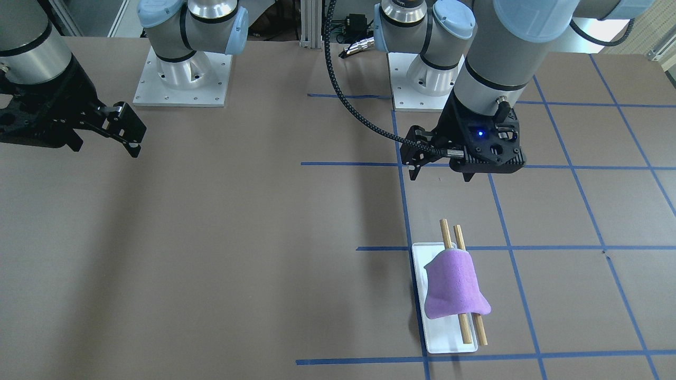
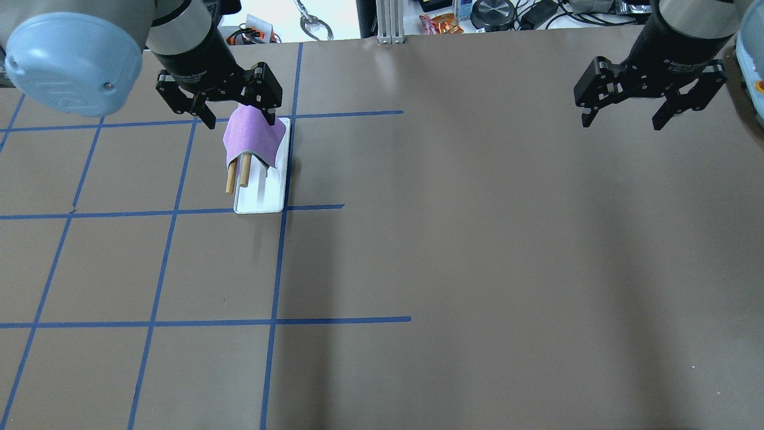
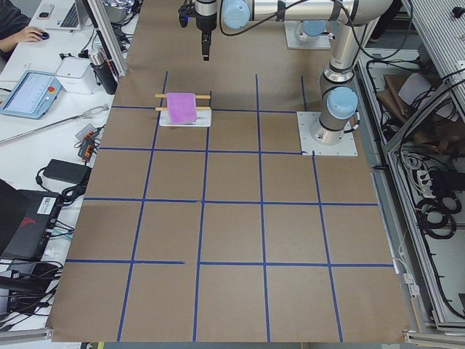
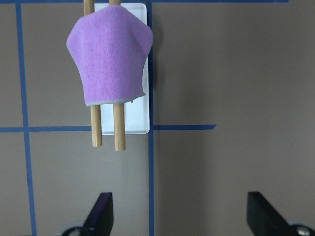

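Observation:
A purple cloth is draped over two wooden sticks, which lie lengthwise on a white tray and stick out past the cloth at both ends. My gripper hangs above and behind the tray in the front view; in the left wrist view its two fingertips stand wide apart at the bottom corners, with nothing between them. The cloth lies clear of the fingers there, toward the upper left.
A second arm with a black gripper hangs on the other side of the table. Blue tape lines mark a grid around the tray. The table between the arms is bare.

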